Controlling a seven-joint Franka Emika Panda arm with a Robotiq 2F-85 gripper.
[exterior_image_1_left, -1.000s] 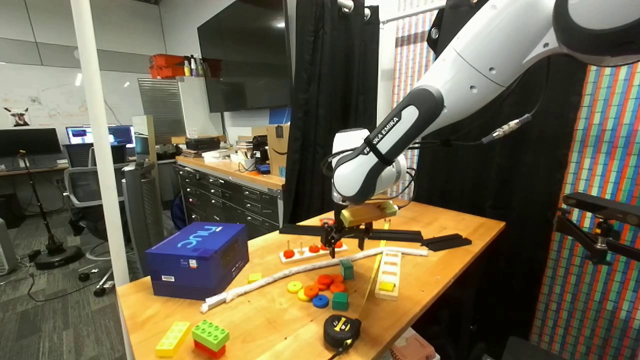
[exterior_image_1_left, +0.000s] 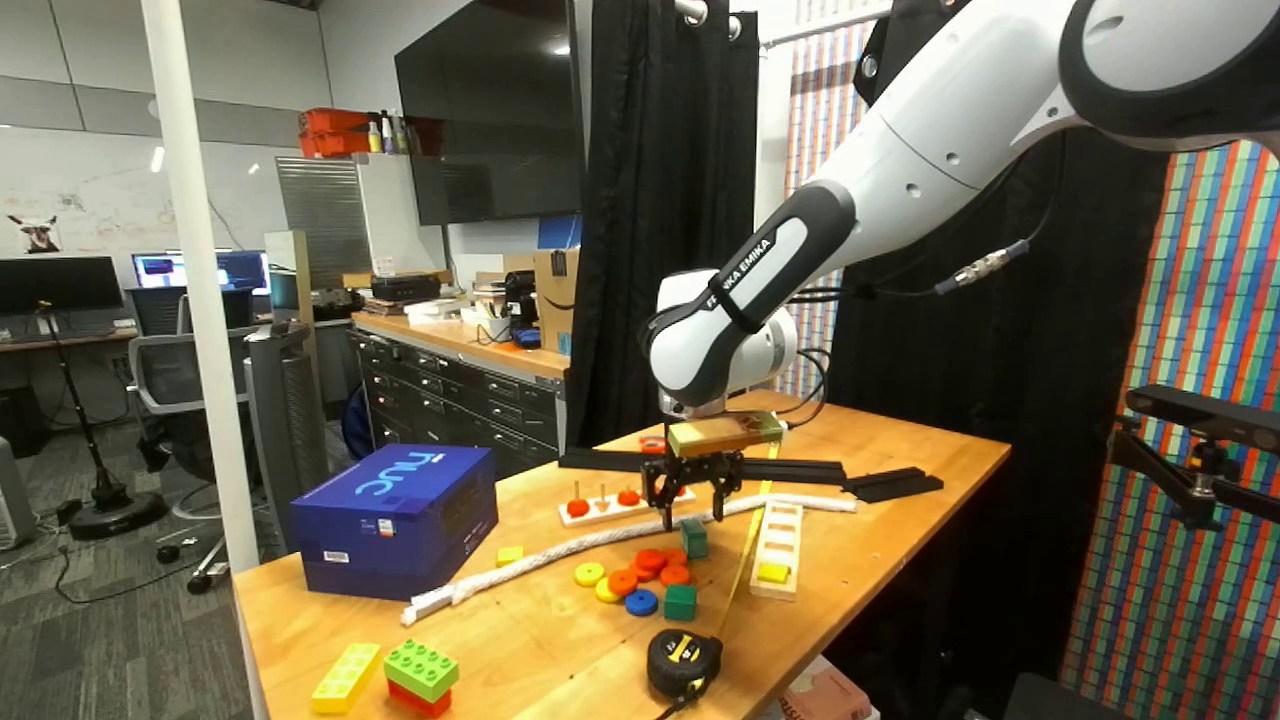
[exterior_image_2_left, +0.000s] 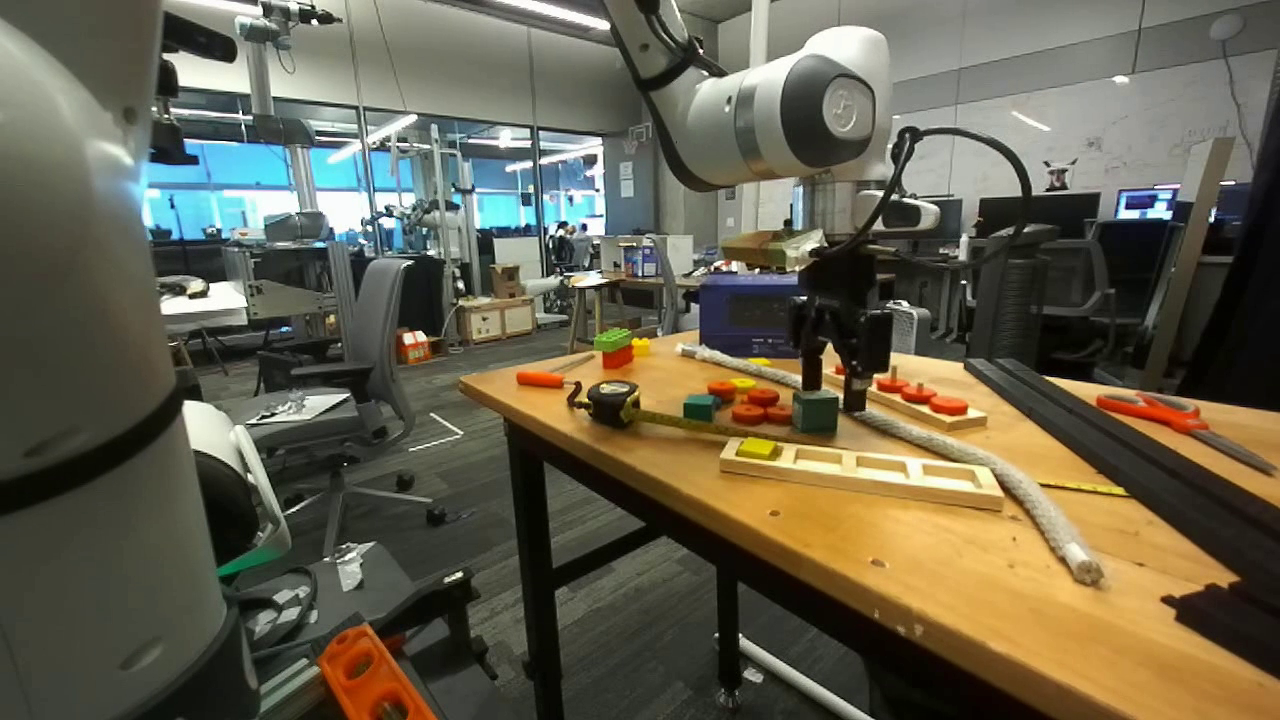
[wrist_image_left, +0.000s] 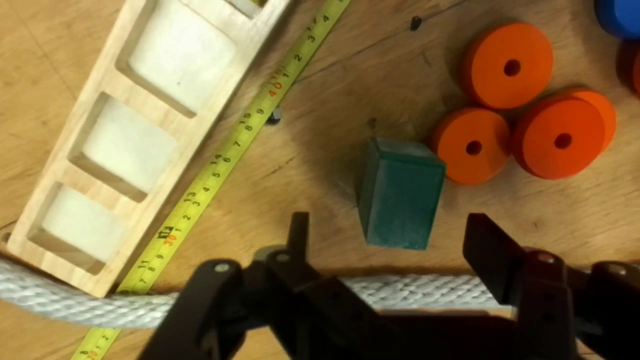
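Note:
My gripper hangs low over the table with its fingers apart. Between and just beyond its fingertips in the wrist view stands a dark green block (wrist_image_left: 400, 201), with a gap on both sides. The same green block (exterior_image_2_left: 816, 412) sits below the fingers in exterior view 2. A white rope (wrist_image_left: 420, 291) runs across the table beneath the fingers. To one side lies a wooden tray with square compartments (wrist_image_left: 123, 94); a yellow piece (exterior_image_1_left: 774, 572) rests in one of them.
Orange discs (wrist_image_left: 474, 147) lie close to the green block. A tape measure (exterior_image_1_left: 684, 662) has its yellow blade (wrist_image_left: 228, 153) stretched beside the tray. A second green block (exterior_image_1_left: 680, 602), a peg board (exterior_image_1_left: 612, 509) and a blue box (exterior_image_1_left: 396, 520) are nearby. Free table lies beyond the tray.
My gripper has moved slightly left in exterior view 1 and come lower, nearer the green block. The objects on the table have not moved.

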